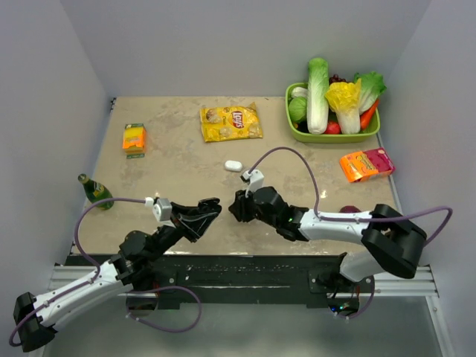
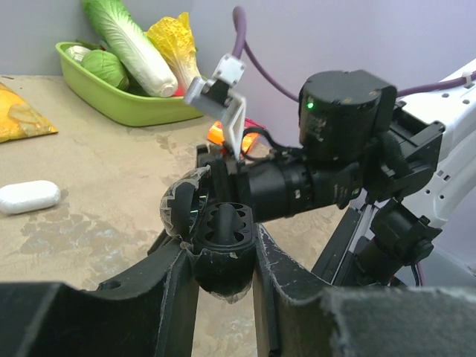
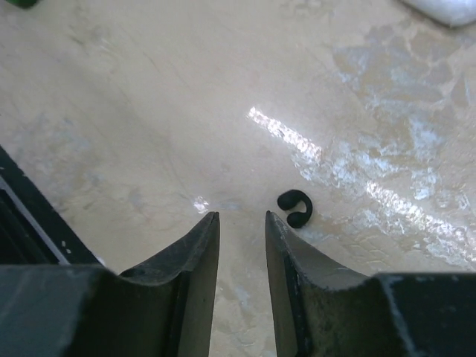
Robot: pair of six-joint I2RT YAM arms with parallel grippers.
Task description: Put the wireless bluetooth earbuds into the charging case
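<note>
My left gripper (image 1: 210, 211) is shut on the black open charging case (image 2: 222, 253), held above the table's front. My right gripper (image 1: 238, 208) is low over the table to the right of it, its fingertips part open with nothing visible between them. A black earbud (image 3: 303, 214) lies on the table in the right wrist view, just beyond the right fingertips. A small white oval object (image 1: 233, 165), possibly a lid or case, lies behind the grippers.
A chips bag (image 1: 230, 125), a vegetable basket (image 1: 296, 128), an orange snack pack (image 1: 364, 165), a green bottle (image 1: 95, 192) and a yellow box (image 1: 134, 138) surround clear table space.
</note>
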